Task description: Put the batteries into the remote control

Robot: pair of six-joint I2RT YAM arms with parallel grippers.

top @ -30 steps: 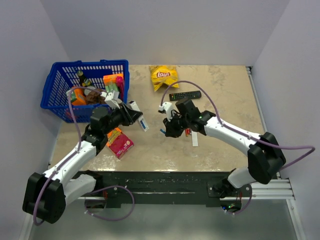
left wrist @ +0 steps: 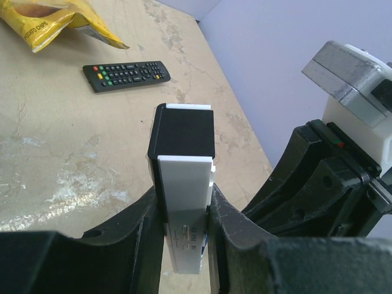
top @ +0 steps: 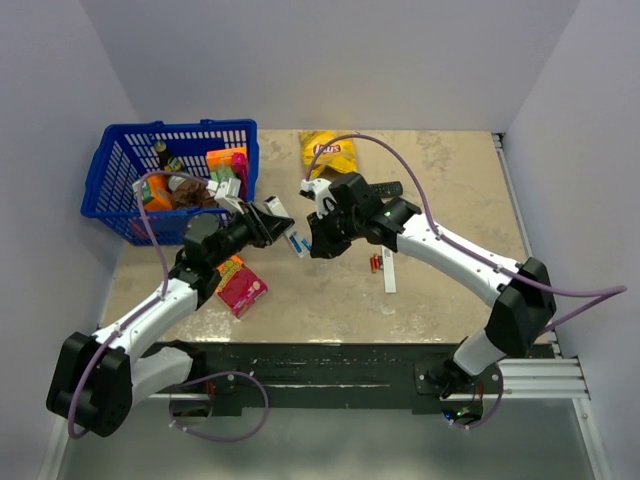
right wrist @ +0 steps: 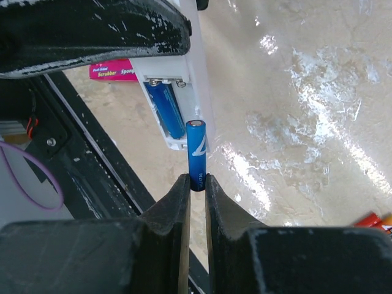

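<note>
My left gripper (top: 271, 226) is shut on the white remote (left wrist: 185, 196), held aloft left of centre. In the right wrist view its open battery slot shows one blue battery (right wrist: 164, 107) seated, with space beside it. My right gripper is shut on a second blue battery (right wrist: 196, 150), held upright just in front of the slot's lower end; whether it touches the remote I cannot tell.
A blue basket (top: 110, 170) of groceries stands back left, a yellow chip bag (top: 330, 150) at the back. A black remote (left wrist: 125, 75), red batteries (top: 375, 263) and a pink package (top: 240, 290) lie on the table.
My right gripper with its battery has moved left, up to the remote in my left gripper. The left gripper has shifted slightly toward the right.
</note>
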